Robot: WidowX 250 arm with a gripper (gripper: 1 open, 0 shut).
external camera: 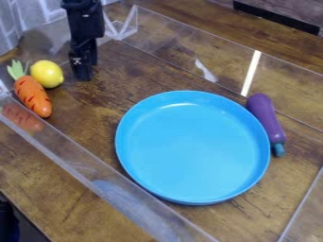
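My black gripper [82,62] hangs at the top left, open, with its fingertips low over the wooden table beside a yellow lemon-like object [47,74]. An orange carrot [33,96] with a green top lies left of it, below the lemon. A blue plate [192,146] fills the middle right, and a purple eggplant [265,121] lies to the right of the plate.
Clear plastic walls border the wooden table [171,61]. Bare wood shows between the gripper and the plate and across the upper right.
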